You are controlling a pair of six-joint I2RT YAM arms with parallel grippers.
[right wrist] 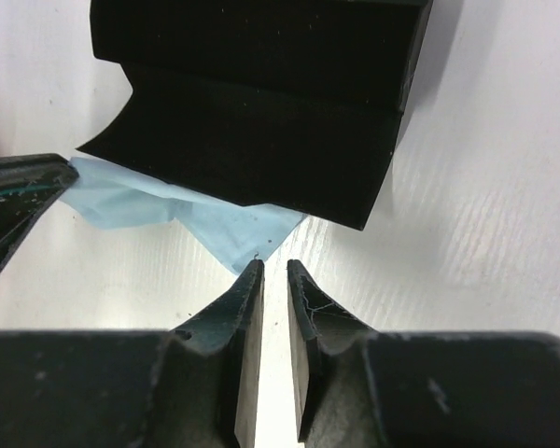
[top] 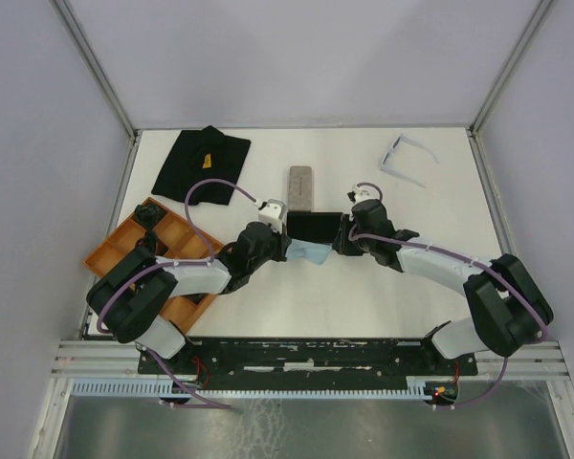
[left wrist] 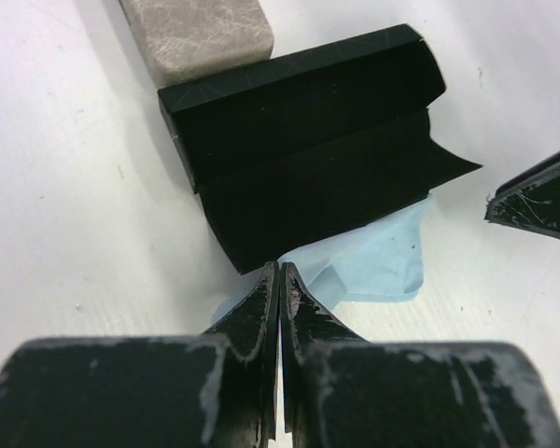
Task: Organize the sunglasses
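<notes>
A black case [top: 315, 226] lies unfolded at mid-table, with a light blue cloth [top: 308, 252] along its near edge. My left gripper [top: 283, 247] is shut on the cloth's left part; in the left wrist view the cloth [left wrist: 383, 261] runs right from the fingertips. My right gripper [top: 342, 245] is at the cloth's right side; in the right wrist view its fingertips [right wrist: 254, 271] stand a little apart, just beside a folded corner of the cloth, nothing seen between them. White sunglasses [top: 394, 155] lie at the back right.
A grey block [top: 300, 186] stands behind the case. A black mat [top: 191, 163] with a small yellow piece lies back left. A wooden compartment tray [top: 124, 234] holding dark items is at the left. The right and front table areas are mostly clear.
</notes>
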